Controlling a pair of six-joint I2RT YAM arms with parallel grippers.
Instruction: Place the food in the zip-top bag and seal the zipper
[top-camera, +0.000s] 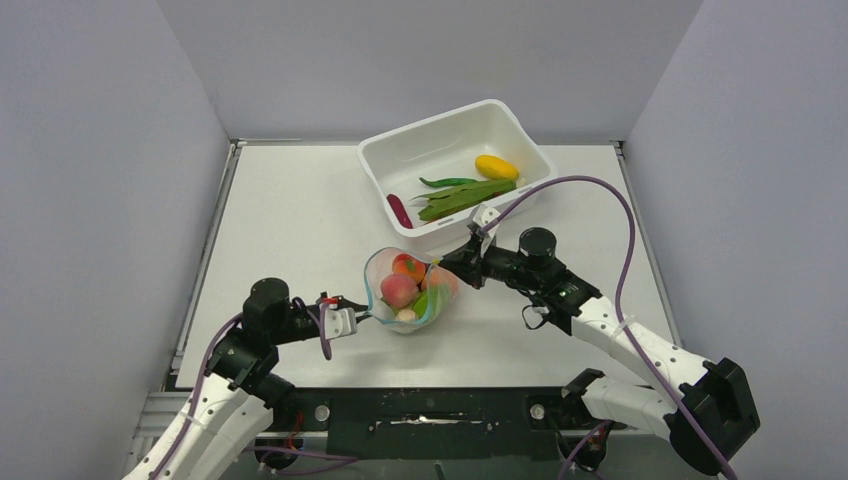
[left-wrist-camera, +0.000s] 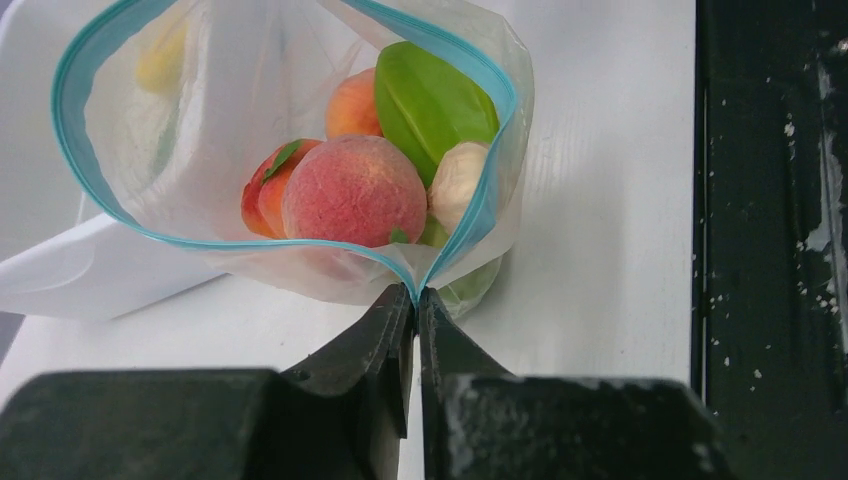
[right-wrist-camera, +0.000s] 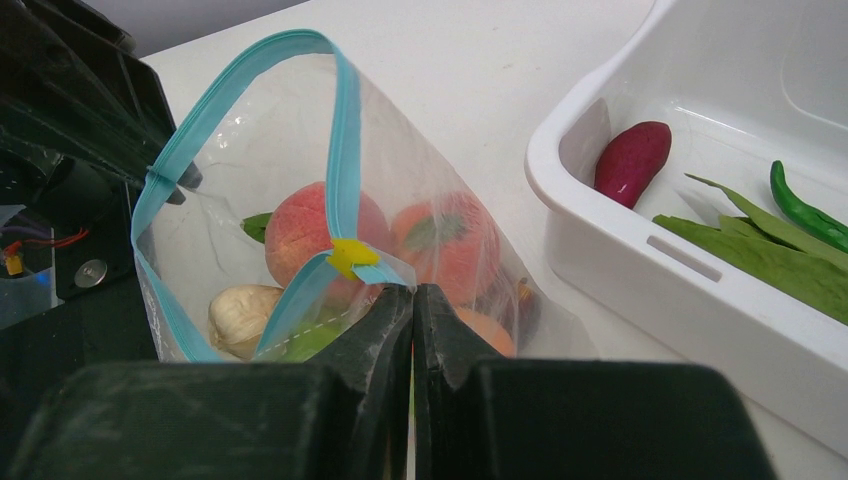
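A clear zip bag (top-camera: 410, 300) with blue zipper stands open on the table, holding a peach (left-wrist-camera: 355, 190), orange and red fruit, a green pepper (left-wrist-camera: 425, 105) and a pale bulb (right-wrist-camera: 243, 318). My left gripper (top-camera: 366, 312) has its fingertips at the rim's left side, closing on the zipper strip (left-wrist-camera: 420, 285). My right gripper (top-camera: 440, 263) is shut on the opposite rim, beside the yellow slider (right-wrist-camera: 348, 255).
A white tub (top-camera: 370, 160) behind the bag holds a yellow squash (top-camera: 496, 166), green chili (top-camera: 446, 182), leafy greens (top-camera: 465, 200) and a red item (top-camera: 398, 210). The table's left part is clear.
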